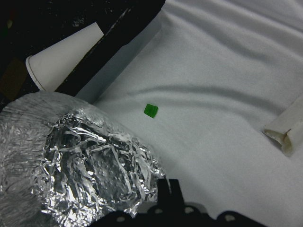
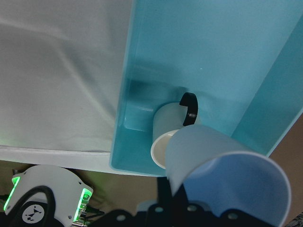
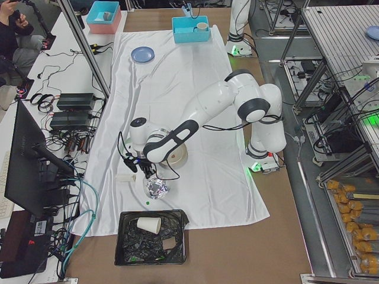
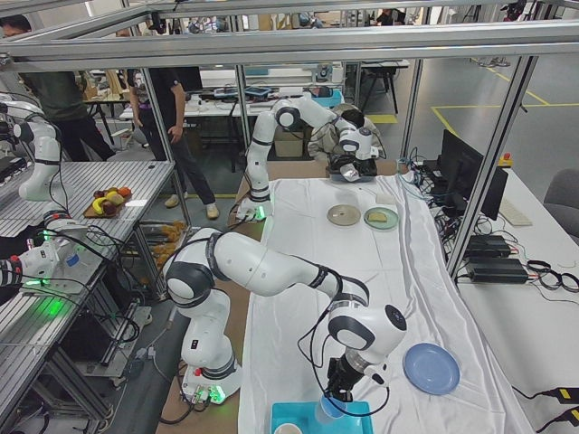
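Note:
A crumpled foil bowl [image 3: 156,188] [image 1: 94,161] hangs at my left gripper [image 3: 144,168], which is shut on its edge, above the white cloth. A black lined bin [image 3: 121,248] holding a white cup [image 3: 148,225] [image 1: 64,56] lies just beyond. A green square [image 1: 151,110] and a pale wrapper [image 1: 284,127] are on the cloth. My right gripper [image 4: 342,384] is shut on a light blue cup [image 2: 213,146] over the blue bin [image 4: 289,409] [image 2: 199,47], where a white mug [image 2: 165,123] with a black handle stands.
A blue plate [image 4: 431,368] lies beside the right arm. A green plate [image 4: 381,217] and a beige plate [image 4: 344,214] lie near the left arm. The middle of the cloth is clear.

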